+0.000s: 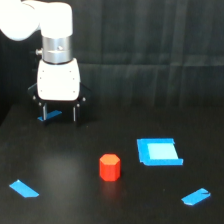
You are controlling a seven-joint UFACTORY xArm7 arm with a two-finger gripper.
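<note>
A white robot arm hangs at the upper left, its gripper point(59, 112) pointing down above the dark table, with its two dark fingers apart and nothing seen between them. A red hexagonal block point(110, 167) sits near the middle front of the table. To the right lies a blue square point(145, 144) with a white centre point(163, 150).
Blue strips lie at the front left point(24, 189), the front right point(196, 197) and behind the gripper point(50, 115). A dark curtain point(150, 50) closes off the back. Much of the table is clear.
</note>
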